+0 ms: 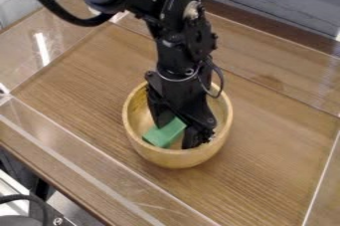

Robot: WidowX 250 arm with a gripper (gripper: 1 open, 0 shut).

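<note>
A tan wooden bowl sits on the wooden table. Inside it, on the left, rests a green block. The black gripper reaches down from above into the bowl at the block's right side, its fingers open. The lower parts of the fingers are dark and partly overlap each other, so whether they touch the block is unclear.
The table top is bare around the bowl, with free room to left and right. A pale wall runs along the back. Dark cables and a white object are at the lower left, beyond the table edge.
</note>
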